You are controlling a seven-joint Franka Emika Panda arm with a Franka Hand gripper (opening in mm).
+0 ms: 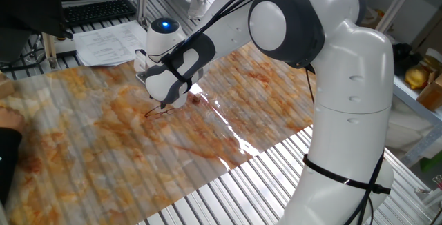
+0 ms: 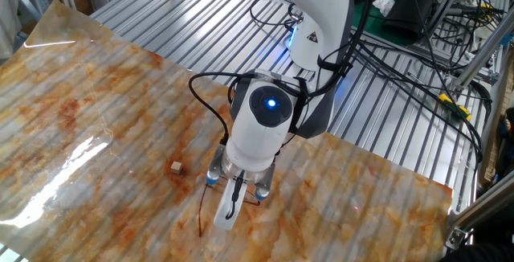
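My gripper (image 2: 238,186) is low over the marbled sheet, pointing down. In exterior view 2 its two blue-marked fingers (image 2: 213,178) stand well apart, on either side of a white bracket with a black cable. A thin, dark brown cord-like thing (image 2: 201,214) shows under and beside the gripper. In exterior view 1 this thin thing (image 1: 153,110) lies just below the gripper's tip. The bracket and wrist hide the middle of it, and whether it touches a finger is unclear.
A small pale cube (image 2: 176,167) sits on the marbled sheet (image 2: 337,206), left of the gripper. Papers (image 1: 110,44) and a keyboard (image 1: 100,11) lie beyond the sheet. At the left edge, a person's arm (image 1: 10,139) rests. Much of the sheet is clear.
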